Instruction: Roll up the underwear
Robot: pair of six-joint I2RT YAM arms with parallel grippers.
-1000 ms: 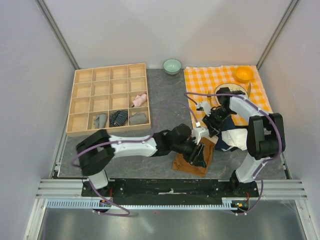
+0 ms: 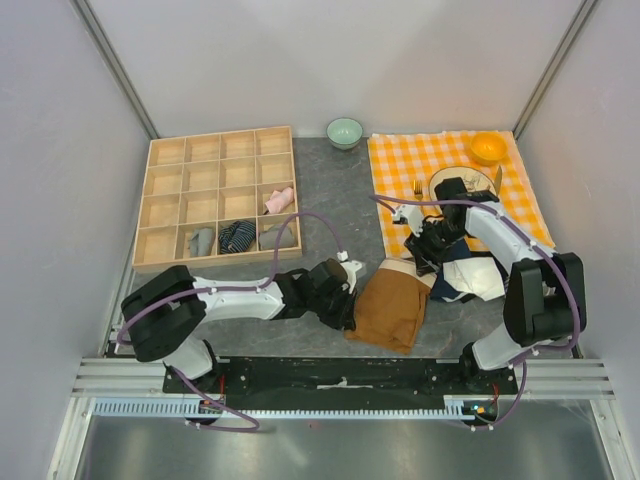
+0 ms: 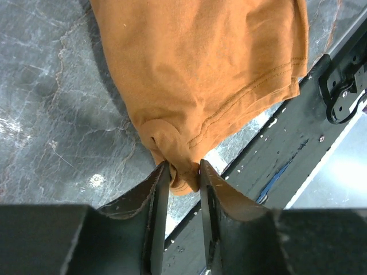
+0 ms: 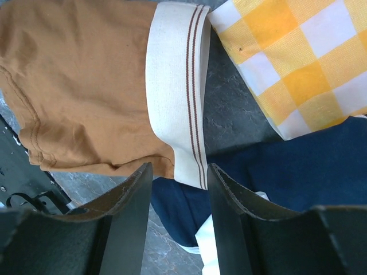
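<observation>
Brown-orange underwear (image 2: 393, 308) with a white striped waistband (image 4: 175, 86) lies on the grey table at the front, roughly flat. In the left wrist view, a bunched front corner of the underwear (image 3: 175, 152) fills the narrow gap between my left gripper's (image 3: 183, 167) fingertips, touching both. From above, my left gripper (image 2: 347, 318) sits at the cloth's lower left edge. My right gripper is part open at the waistband's end, with cloth between and beyond its fingertips. The right gripper (image 2: 425, 262) hides that end from above.
Dark blue and white cloths (image 2: 476, 276) lie right beside the underwear. A checkered cloth (image 2: 392, 170) with a plate and an orange bowl (image 2: 488, 148) is behind. A wooden compartment box (image 2: 198, 172) stands at the back left, a green bowl (image 2: 344, 132) at the back.
My left gripper has moved left and down from above the underwear to its lower left edge, and its fingers have narrowed on the cloth. The right gripper has shifted only slightly.
</observation>
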